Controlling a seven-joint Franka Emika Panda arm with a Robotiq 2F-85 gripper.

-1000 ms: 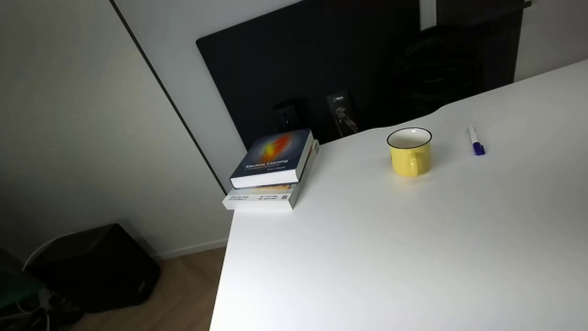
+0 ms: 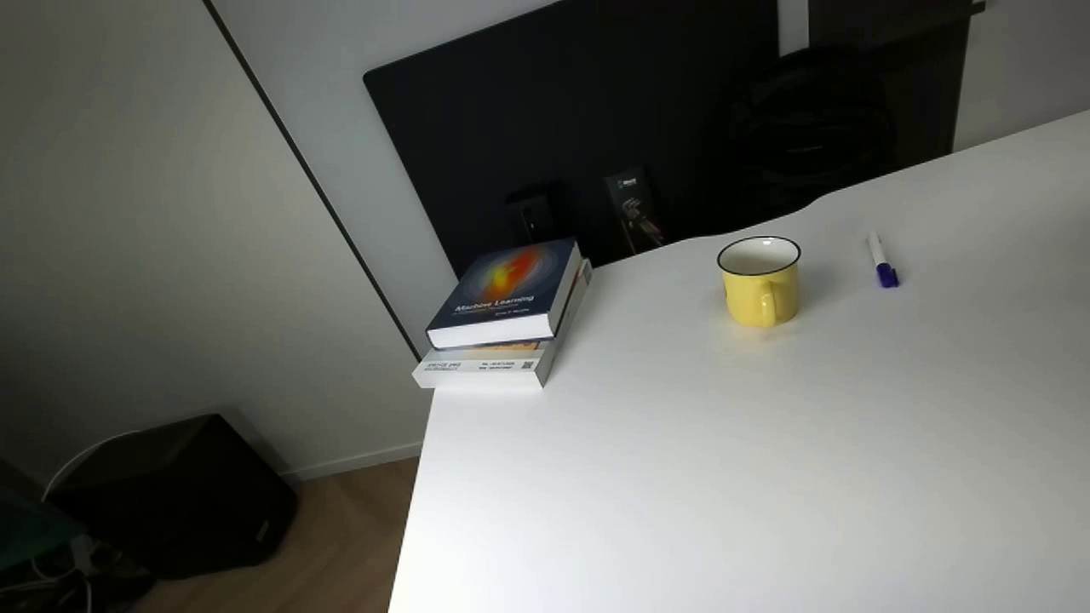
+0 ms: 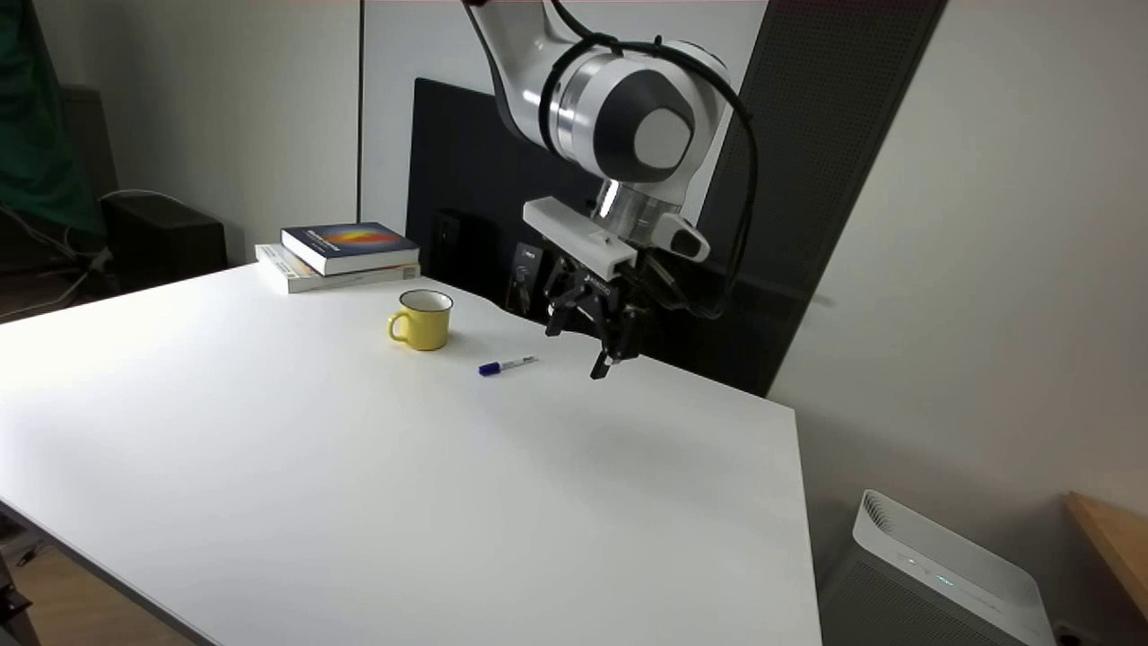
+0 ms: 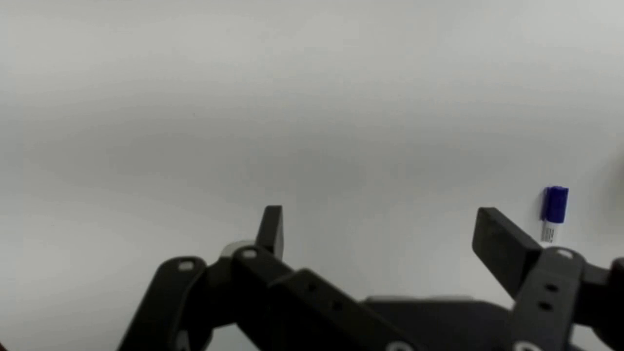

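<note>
My gripper (image 3: 578, 350) hangs above the white table, its fingers spread wide. In the wrist view the gripper is open, with only bare table between its fingers. A white marker with a blue cap (image 4: 554, 204) lies just outside the right-hand finger (image 4: 501, 248) there, its lower part hidden behind the gripper. The same marker (image 3: 506, 366) rests flat on the table in exterior view 2, left of the gripper and apart from it. Farther left stands an upright yellow mug (image 3: 425, 323) with a dark rim; exterior view 1 shows the mug (image 2: 761, 291) with no contents visible.
Two stacked books, a dark-covered book (image 2: 507, 291) over a white one (image 2: 480, 369), lie at the table's corner. A dark panel (image 2: 572, 123) stands behind the back edge. Most of the white table (image 3: 430, 484) is clear toward the front.
</note>
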